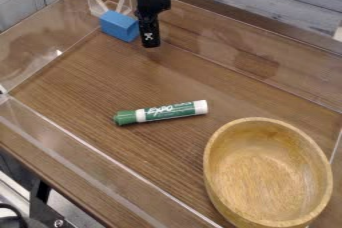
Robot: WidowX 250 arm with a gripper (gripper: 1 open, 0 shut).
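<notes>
The black gripper (150, 36) hangs at the back centre of the wooden table, its fingers pointing down just right of a small blue block (118, 27). It looks shut, and I see nothing held in it. A green Expo marker (160, 112) lies across the middle front, and a round tan bowl (267, 170) sits at the lower right.
The wooden tabletop (80, 92) is clear on the left and right middle. A clear plastic object (104, 4) stands behind the blue block. The table's edges run along the lower left and back right.
</notes>
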